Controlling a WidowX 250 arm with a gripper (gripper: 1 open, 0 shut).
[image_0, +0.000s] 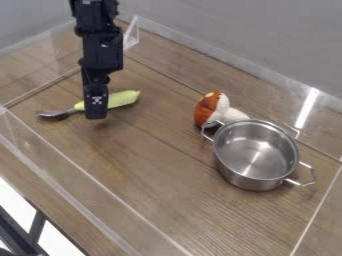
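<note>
My black gripper (96, 98) hangs low at the left of the table, its fingers reaching down beside a pale green elongated object (123, 98) and above a metal spoon (55, 113). Part of the spoon and of the green object is hidden behind the fingers. I cannot make out whether anything is between the fingertips.
A steel pot (255, 154) with two handles stands at the right. Behind it lies an orange-and-white object (211, 107). The middle and front of the wooden table (160, 180) are clear, with clear walls around the edges.
</note>
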